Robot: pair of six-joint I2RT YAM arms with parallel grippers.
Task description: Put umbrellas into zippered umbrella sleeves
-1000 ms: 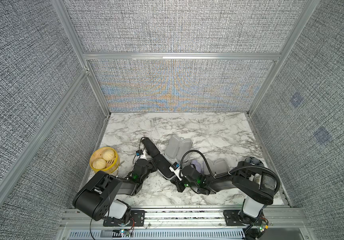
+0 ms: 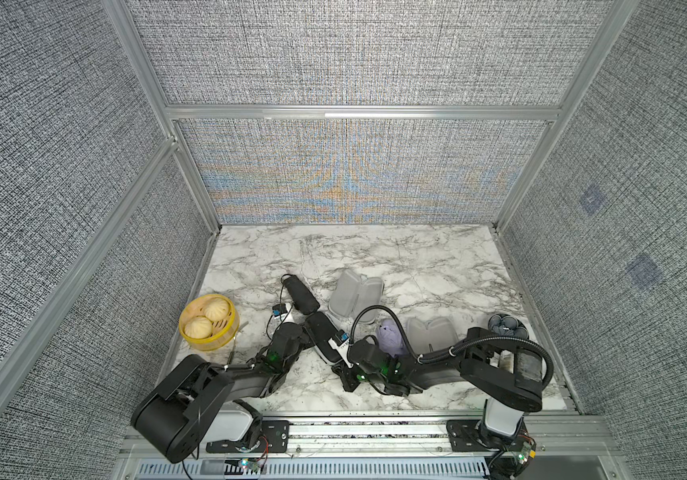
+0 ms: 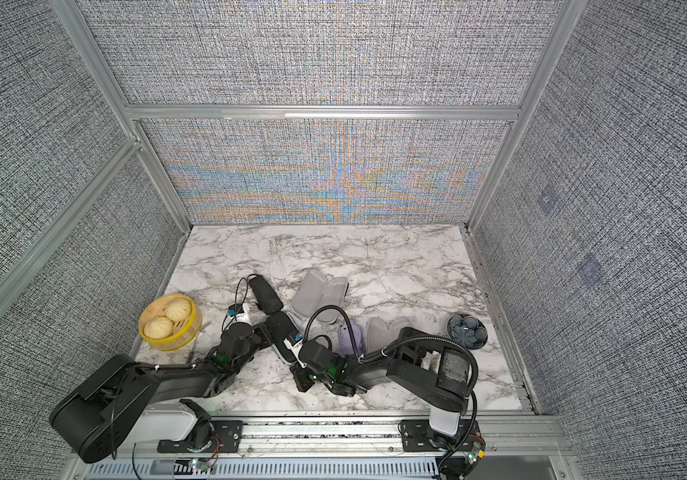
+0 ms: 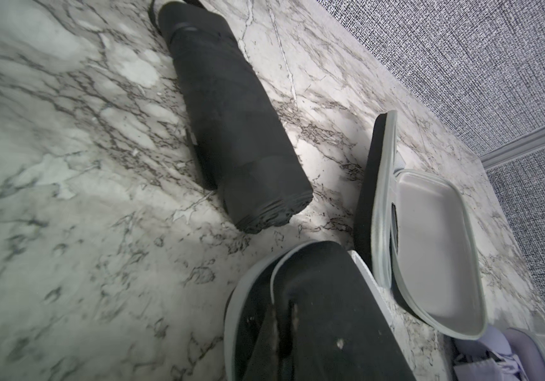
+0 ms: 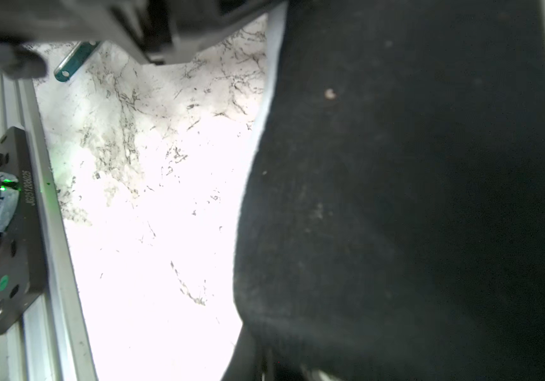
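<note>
A rolled black umbrella (image 4: 237, 127) lies on the marble table (image 4: 95, 254), with a dark strap at its far end. Just below it in the left wrist view is a dark, pale-edged sleeve (image 4: 339, 317), which also fills much of the right wrist view (image 5: 399, 190). My left gripper (image 2: 307, 336) is at the sleeve's left side and my right gripper (image 2: 343, 368) at its front end; both look shut, and their fingertips are mostly hidden by the sleeve and arms.
An open grey case (image 2: 355, 292) lies behind the sleeve. A purple item (image 2: 390, 336) and grey case (image 2: 431, 332) sit to the right. A bamboo steamer with buns (image 2: 209, 336) is at left, a dark cup holder (image 3: 467, 332) at right. The back table is clear.
Both arms have shifted slightly toward the front left over the last second, with the right gripper and the sleeve's near end moving a little. The umbrella looks nearly still.
</note>
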